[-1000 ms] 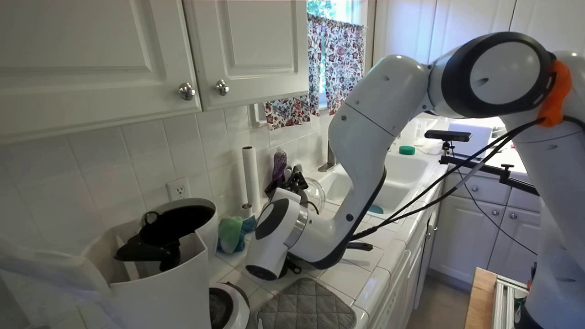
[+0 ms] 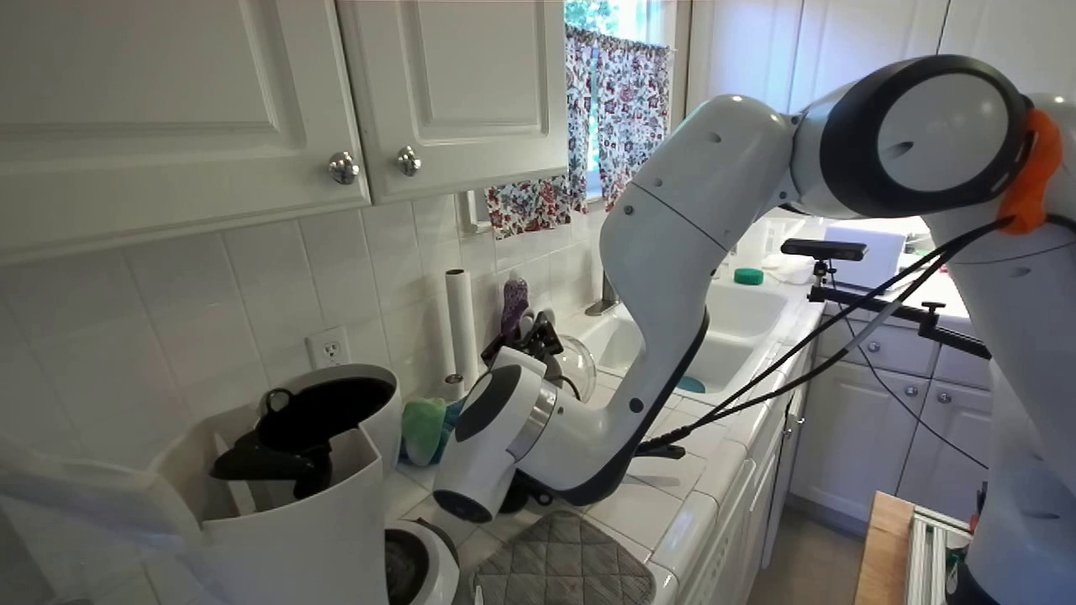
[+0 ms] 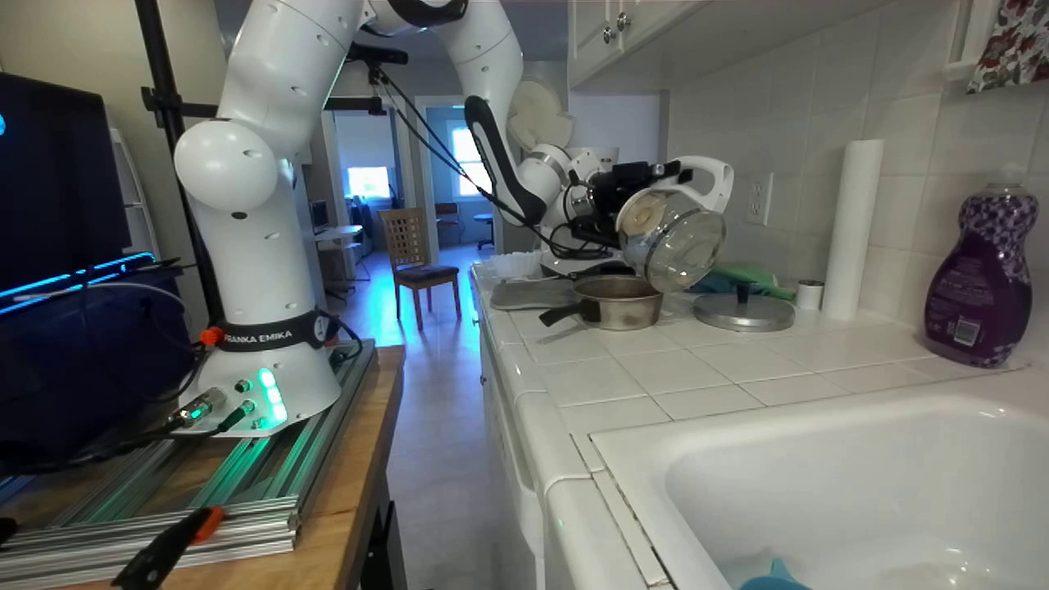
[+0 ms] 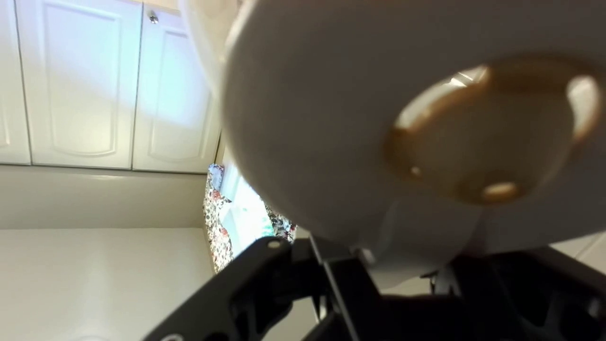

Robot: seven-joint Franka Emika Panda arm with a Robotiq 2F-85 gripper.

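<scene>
My gripper is shut on the white handle of a glass carafe, which hangs steeply tilted above the counter. A pale, round top part with a tan patch faces the arm. Below the carafe, a metal saucepan with a black handle stands on the tiles. In the wrist view, the white carafe part fills much of the frame, blurred, with a brown-rimmed round area; the gripper is at the bottom. Exterior view 1 shows the carafe's glass partly behind the arm.
A metal lid, a paper-towel roll and a purple soap bottle line the counter's back. The sink lies nearer. A white coffee maker and a grey quilted mat are at the counter's other end. Cabinets hang overhead.
In exterior view 1, the wrist and the carafe have shifted slightly left, with the wrist a little lower. The arm now covers more of the saucepan's black handle.
</scene>
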